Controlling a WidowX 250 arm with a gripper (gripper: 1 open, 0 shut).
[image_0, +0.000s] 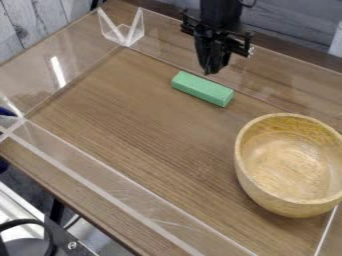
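My black gripper (213, 55) hangs at the top centre, just behind and above a green rectangular block (202, 88) lying on the wooden tabletop. Its fingers point down and are apart from the block; whether they are open or shut is hard to tell at this size.
A large tan bowl (283, 199) sits at the right front. A small clear angular object (123, 30) stands at the back left. Black cables (27, 232) lie at the lower left corner. The middle and left of the table are clear.
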